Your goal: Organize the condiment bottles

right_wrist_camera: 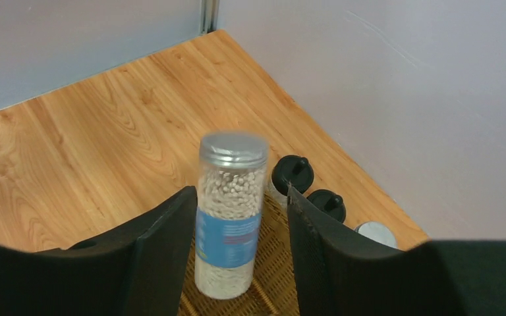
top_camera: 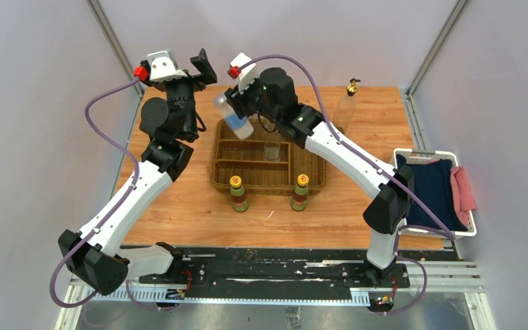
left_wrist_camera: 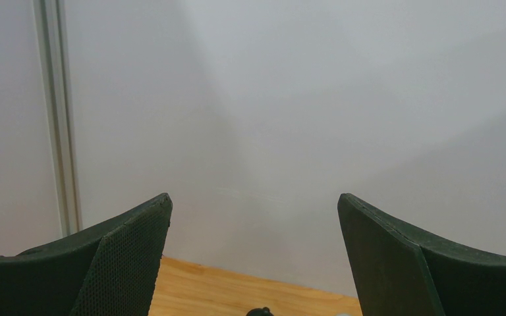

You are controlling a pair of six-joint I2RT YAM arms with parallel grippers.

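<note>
A clear shaker with white granules, blue label and silver lid (right_wrist_camera: 227,237) is between the fingers of my right gripper (top_camera: 231,96), tilted over the back left of the wicker organizer (top_camera: 247,184); whether the fingers grip it is unclear. My left gripper (top_camera: 179,67) hangs open and empty at upper left. Two yellow-capped bottles (top_camera: 240,196) (top_camera: 300,196) stand before the organizer. A glass bottle (top_camera: 272,150) is in its middle, partly hidden; a gold-pump bottle (top_camera: 344,110) stands back right. Black-topped containers (right_wrist_camera: 292,174) stand behind the organizer in the right wrist view.
A white basket with dark and pink cloths (top_camera: 433,192) stands at the right edge. The wood table (top_camera: 158,220) is clear on its left and front parts; white walls surround it.
</note>
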